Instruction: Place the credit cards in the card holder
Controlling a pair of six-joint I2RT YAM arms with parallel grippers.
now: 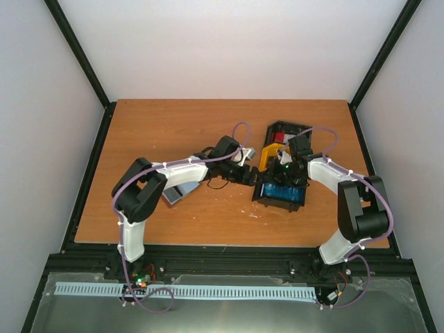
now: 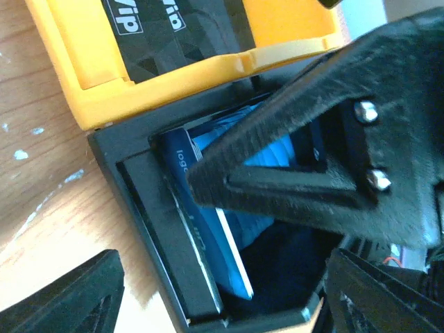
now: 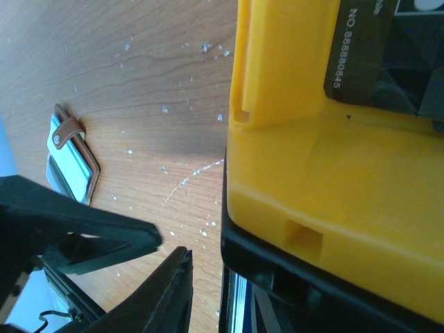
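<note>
The card holder [image 1: 179,191] lies on the table's left middle; in the right wrist view it [image 3: 73,159] shows a brown strap. The boxes at the right include a black one with blue cards [image 1: 281,194]; in the left wrist view a blue card [image 2: 208,229] stands in it. My left gripper [image 1: 251,175] has reached that box's left side, its dark fingers [image 2: 291,139] astride the wall there. My right gripper [image 1: 277,170] is over the same boxes, near the yellow one, with dark fingers [image 3: 104,232] at lower left of its view. Whether either holds anything is unclear.
A yellow box [image 3: 305,159] with dark cards sits between the front black box and a rear black box [image 1: 288,128] with red items. The table's middle and back left are clear. The two grippers are very close together.
</note>
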